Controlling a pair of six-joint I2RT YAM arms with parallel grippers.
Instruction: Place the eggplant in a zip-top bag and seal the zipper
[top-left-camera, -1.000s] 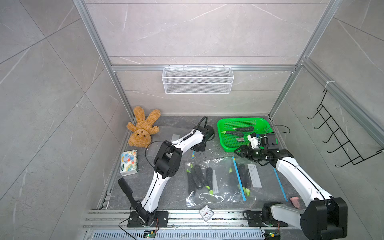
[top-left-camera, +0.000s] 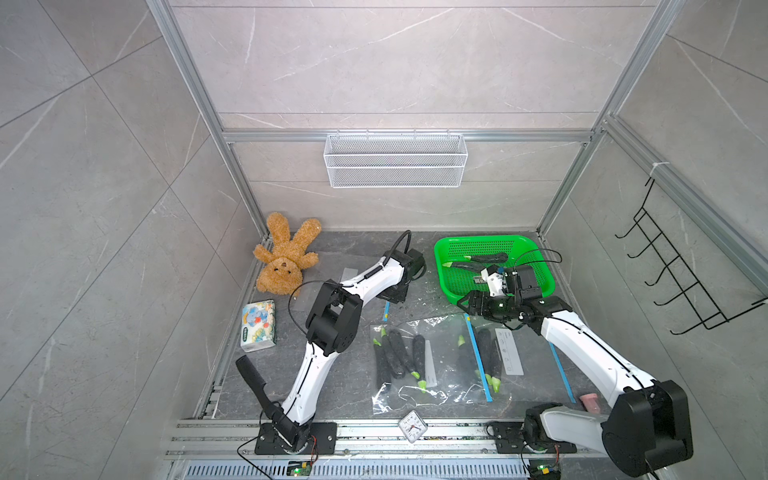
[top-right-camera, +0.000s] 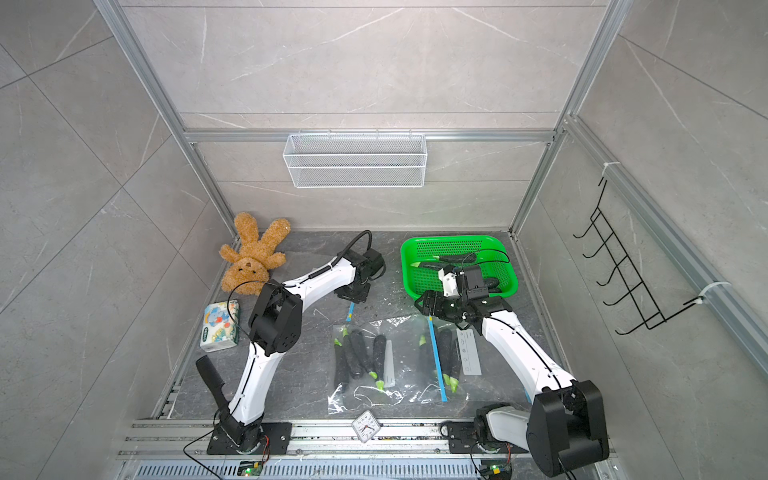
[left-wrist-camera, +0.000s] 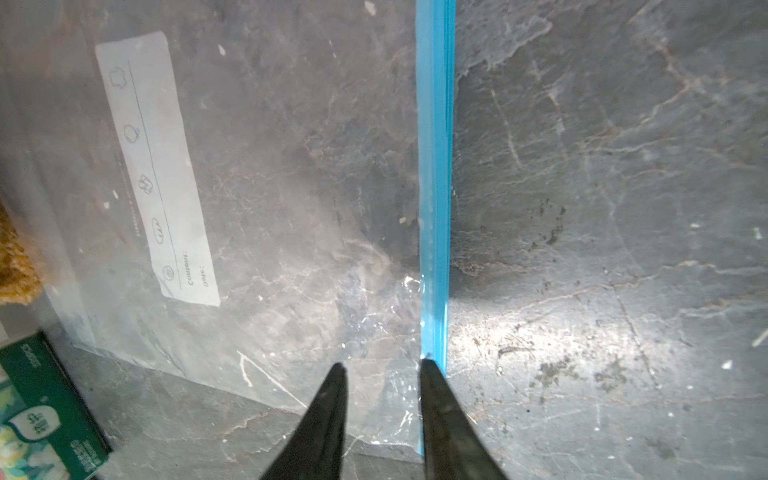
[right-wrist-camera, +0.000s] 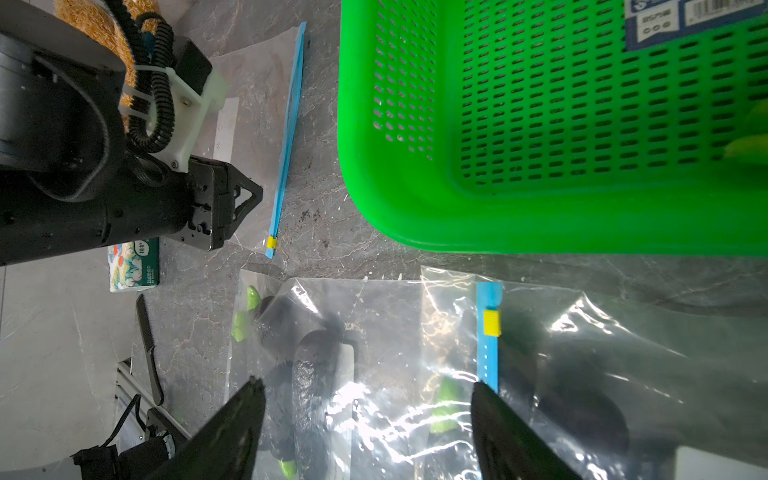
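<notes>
In the left wrist view an empty zip bag (left-wrist-camera: 304, 176) lies flat, with a blue zipper (left-wrist-camera: 434, 200) along one side. My left gripper hangs open above it, one finger over the zipper. My right gripper is open above filled bags (right-wrist-camera: 376, 328) in front of the green basket, its right finger near a blue zipper (right-wrist-camera: 488, 352) with a yellow slider (right-wrist-camera: 491, 323). Dark eggplants (top-left-camera: 418, 352) show through those bags. More eggplants (top-left-camera: 488, 257) lie in the basket.
The green basket (top-left-camera: 448, 272) is at back right. A teddy bear (top-left-camera: 280, 272) and a tissue pack (top-left-camera: 257, 325) lie at left. A clock (top-left-camera: 413, 425) stands at the front edge. The bags cover much of the front right table.
My right arm has moved left over the last second, toward the middle above the bags. My left gripper has shifted slightly; the bags lie as before.
</notes>
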